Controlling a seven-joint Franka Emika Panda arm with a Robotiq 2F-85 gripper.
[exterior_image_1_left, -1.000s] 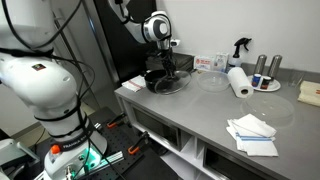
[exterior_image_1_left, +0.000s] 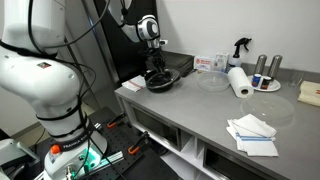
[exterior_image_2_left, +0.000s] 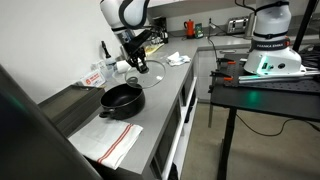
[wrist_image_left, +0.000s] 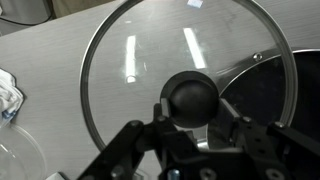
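A clear glass lid (wrist_image_left: 135, 65) with a metal rim hangs from my gripper, which is shut on its round black knob (wrist_image_left: 192, 92). Below and to one side, the black pot (wrist_image_left: 262, 95) shows at the right of the wrist view, partly under the lid's edge. In exterior view 2 the tilted-looking lid (exterior_image_2_left: 155, 80) overlaps the right part of the open pot (exterior_image_2_left: 121, 98) and appears above it. Exterior view 1 has the lid (exterior_image_1_left: 172, 78) and pot together under my gripper (exterior_image_1_left: 155, 70); the gap between them cannot be judged there.
A striped towel (exterior_image_2_left: 110, 143) lies in front of the pot. Clear round plastic or glass pieces (exterior_image_1_left: 213, 80) sit to the right, with a paper towel roll (exterior_image_1_left: 240, 82), a spray bottle (exterior_image_1_left: 238, 50) and a folded white cloth (exterior_image_1_left: 252, 135) farther along. The counter's middle (exterior_image_1_left: 190, 112) is bare.
The arm and the lid have moved left in exterior view 1, from the pot's right side to more over the pot. The lid has stayed in my grip.
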